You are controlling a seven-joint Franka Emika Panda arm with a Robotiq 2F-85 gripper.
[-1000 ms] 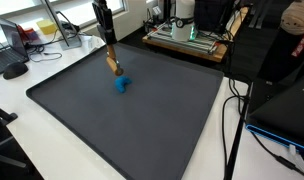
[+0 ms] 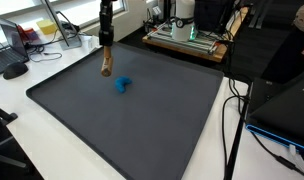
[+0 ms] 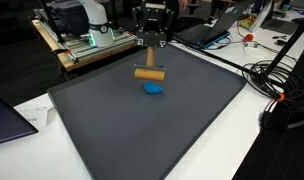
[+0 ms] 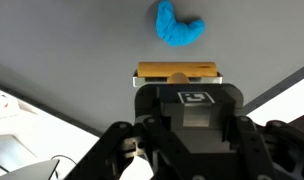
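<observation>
A light-brown wooden mallet-shaped piece (image 3: 149,73) hangs with its head lowest and level, its handle going up to my gripper (image 3: 150,42). My gripper is shut on that handle. In exterior view 1 the wooden piece (image 2: 106,64) hangs to the left of a blue curved object (image 2: 122,84). The wrist view shows the wooden head (image 4: 152,70) crosswise below the gripper, with the blue object (image 4: 174,27) apart from it, ahead.
The blue object lies on a large dark grey board (image 3: 142,125), mostly bare. Cables (image 3: 262,75) run beside the board. A white robot arm's base on a wooden-edged metal frame stands at the back.
My gripper has carried the wooden piece left in exterior view 1, away from above the blue object. The blue object has not visibly moved.
</observation>
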